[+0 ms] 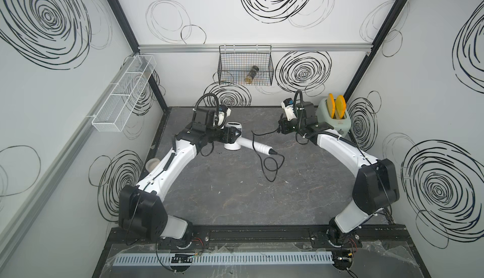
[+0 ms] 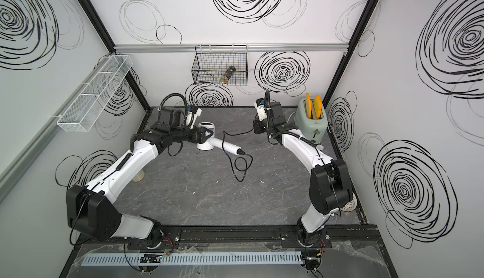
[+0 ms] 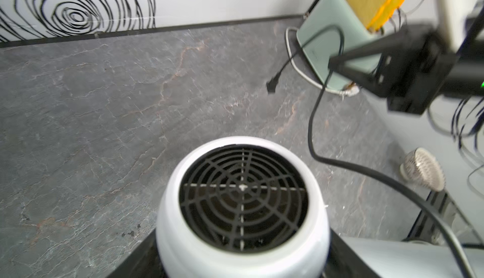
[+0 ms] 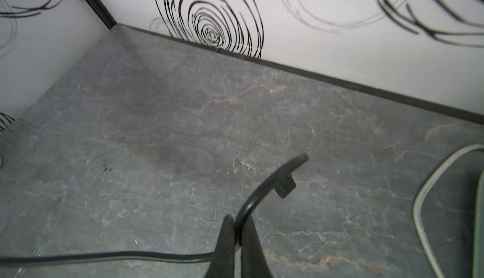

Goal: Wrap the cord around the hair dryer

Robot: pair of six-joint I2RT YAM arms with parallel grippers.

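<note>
The white hair dryer [image 1: 259, 146] lies on the table with its handle pointing right. My left gripper [image 1: 236, 134] is at its head; in the left wrist view the round grille end [image 3: 243, 197] sits between the fingers, whose tips are hidden beneath it. Whether they press on it cannot be seen. From the handle's end the black cord [image 1: 264, 169] makes a loose loop on the table, then runs up to my right gripper, shut on it. Past those fingertips a short length bends over, the plug [image 4: 285, 186] hanging from it. No turn of cord around the handle shows.
A green toaster [image 1: 336, 121] with yellow slices stands at the back right, its pale cable [image 4: 421, 202] beside it. A wire basket [image 1: 245, 66] hangs on the back wall. The table's front middle is clear.
</note>
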